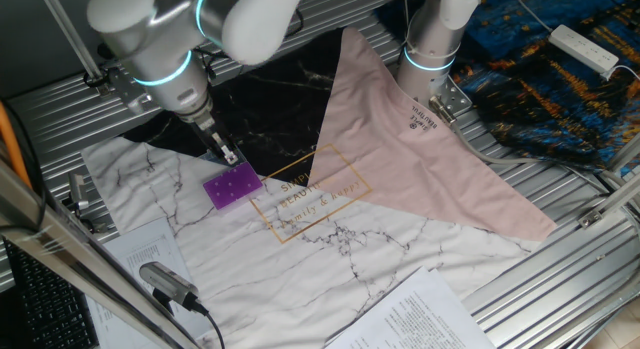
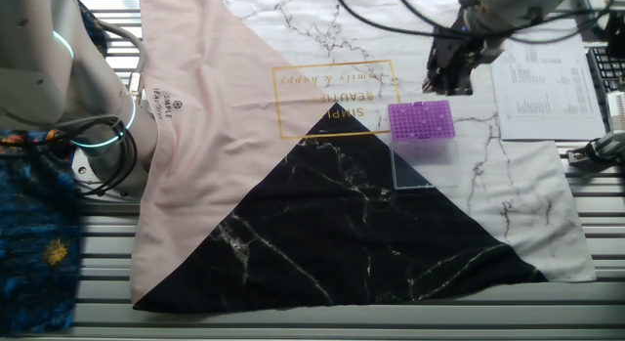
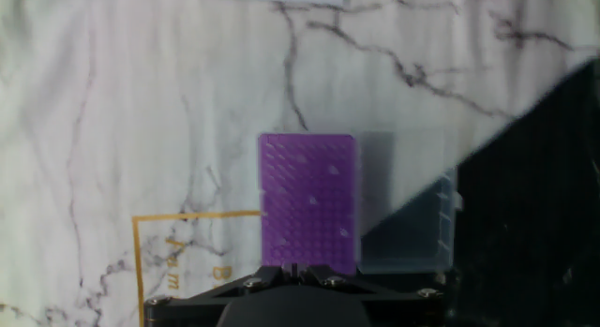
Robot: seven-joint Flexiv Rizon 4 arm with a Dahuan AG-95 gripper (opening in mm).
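Observation:
A purple rack with a grid of small holes lies flat on the cloth, next to an empty clear plastic lid or tray along one long side. The exterior views also show the purple rack; the clear part lies mostly over black and white cloth. My gripper hangs above the cloth close to the rack and points down. In the wrist view the gripper's fingertips come together at the rack's near end, with nothing visible between them. Whether they touch the rack cannot be told.
The marble, black and pink cloth covers most of the slatted metal table. Paper sheets lie at the front edge. A cabled grey device stands near a metal post at left. The cloth's pink side is clear.

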